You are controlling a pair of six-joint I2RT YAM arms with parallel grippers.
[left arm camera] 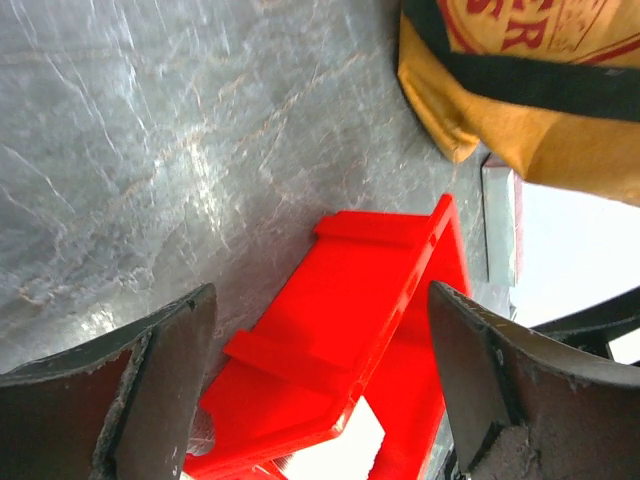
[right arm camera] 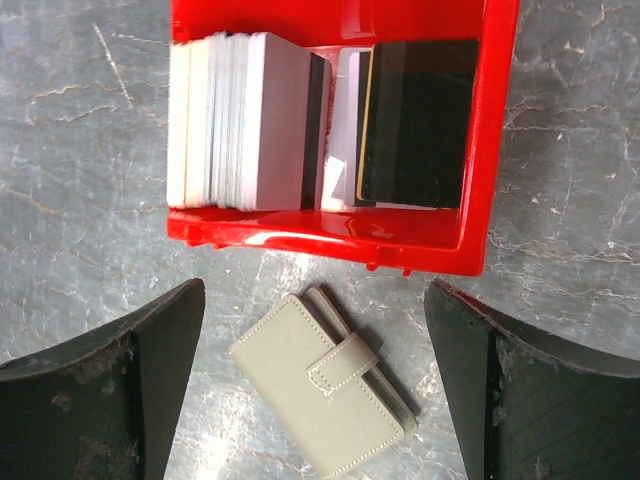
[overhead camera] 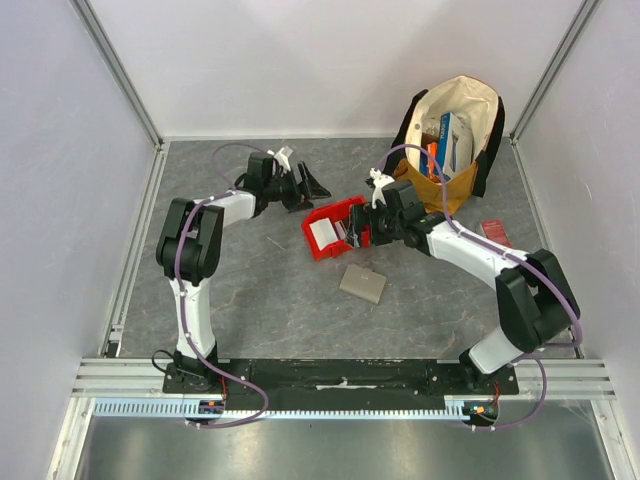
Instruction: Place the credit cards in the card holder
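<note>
A red open box point(overhead camera: 357, 205) holds the cards. In the right wrist view, a row of pale cards point(right arm camera: 282, 130) stands at its left and a black card point(right arm camera: 420, 120) lies at its right. The grey-beige card holder point(overhead camera: 362, 283), with a strap flap, lies shut on the table, apart from the box's front edge. At the box's back left, my left gripper has its fingers spread, and I see nothing held. My right gripper stands open over the front side of the box, its fingers empty; the card holder point(right arm camera: 320, 385) shows between them.
Behind and to the right stands a yellow and black bag point(overhead camera: 440, 150) with books inside. A red item point(overhead camera: 495, 233) lies at the right, partly behind the right arm. The table's left and front left are clear.
</note>
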